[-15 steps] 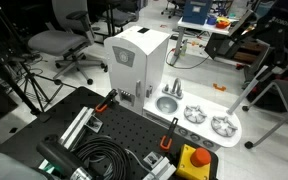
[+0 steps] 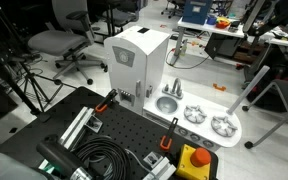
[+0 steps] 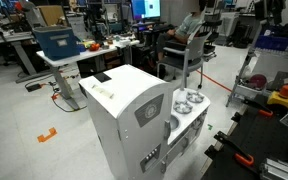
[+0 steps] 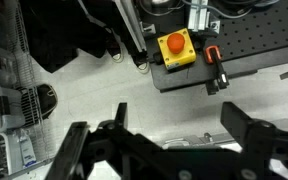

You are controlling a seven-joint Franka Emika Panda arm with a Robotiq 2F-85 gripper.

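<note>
A white toy kitchen stands beyond the black table. Its tall cabinet (image 2: 136, 68) has a door facing the table, and its low counter (image 2: 206, 106) carries a sink (image 2: 166, 105) and two burners (image 2: 224, 126). In the second exterior view the cabinet (image 3: 129, 110) shows its side and curved top. My gripper is open in the wrist view, its two dark fingers (image 4: 121, 114) wide apart. Nothing is held between them; pale floor and part of the white counter (image 4: 199, 140) show below.
A yellow box with an orange-red button (image 2: 194, 162) sits at the table's corner. Coiled black cable (image 2: 102, 158) and orange-handled clamps (image 2: 168, 136) occupy the table edge. Office chairs (image 2: 66, 35) and a desk stand behind. The counter top looks clear.
In the first exterior view my arm has risen toward the top right, away from the counter. The toy kitchen and table items have not visibly moved.
</note>
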